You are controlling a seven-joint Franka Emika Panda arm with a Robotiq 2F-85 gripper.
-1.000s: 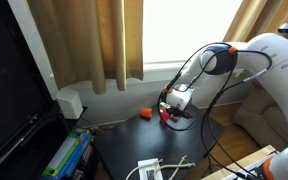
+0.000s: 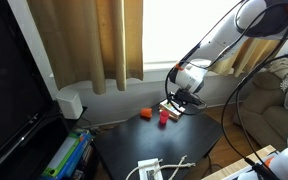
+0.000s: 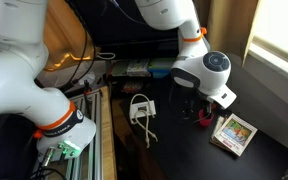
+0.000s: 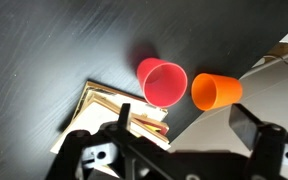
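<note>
A red cup (image 4: 162, 82) stands on the dark table, its open mouth visible in the wrist view. Beside it lies an orange cup (image 4: 216, 91), which also shows in exterior view 1 left of the red cup (image 2: 164, 116). My gripper is over the table above the cups and a small stack of books (image 4: 109, 110), fingers spread wide and nothing between them. In exterior view 2 the red cup (image 3: 205, 118) is partly hidden beneath the gripper, and the books (image 3: 233, 134) lie beside it. I cannot make out the orange cup there.
A white box with a pale cable (image 2: 149, 169) sits at the table's near edge. The window wall and curtains (image 2: 119, 45) rise behind the table. Left of the white box, several colored items (image 2: 72, 155) are stacked. The table's middle (image 3: 174, 150) is clear.
My gripper has risen and shifted right, away from the red cup, in exterior view 1. Both cups appear to stay where they were.
</note>
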